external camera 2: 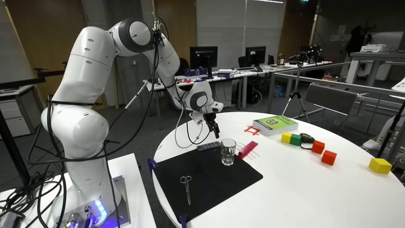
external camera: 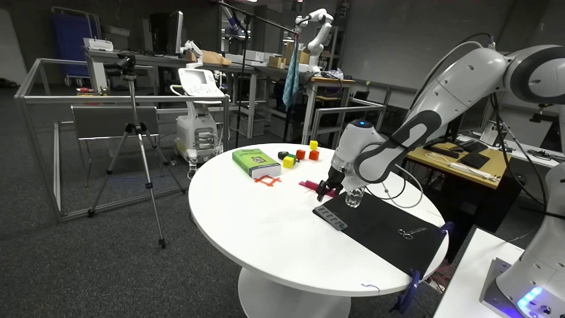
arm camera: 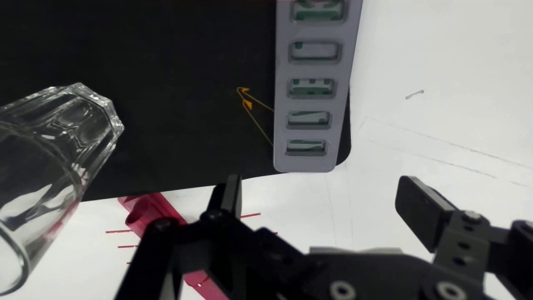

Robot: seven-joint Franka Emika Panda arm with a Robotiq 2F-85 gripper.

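Observation:
My gripper stands open above the table, with only bare white surface visible between its fingers. Ahead of the fingertips in the wrist view, a grey strip with several windows (arm camera: 307,131) lies along the edge of the black mat (arm camera: 175,140). A clear drinking glass (external camera 2: 228,152) stands upright on the mat, left of the fingers in the wrist view. Partly hidden under the left finger is a red tube-like piece (arm camera: 150,207) on the white table, with thin red lines beside it. Scissors (external camera 2: 186,186) rest on the mat, away from my gripper.
On the round table (external camera: 238,228) lie a green book (external camera: 256,161) and a red hash-shaped piece (external camera: 267,180). Yellow, green and red cubes (external camera 2: 328,157) sit farther off, near a small dark object (external camera 2: 306,138). Blue clamps (external camera: 408,291) grip the table edge by the mat.

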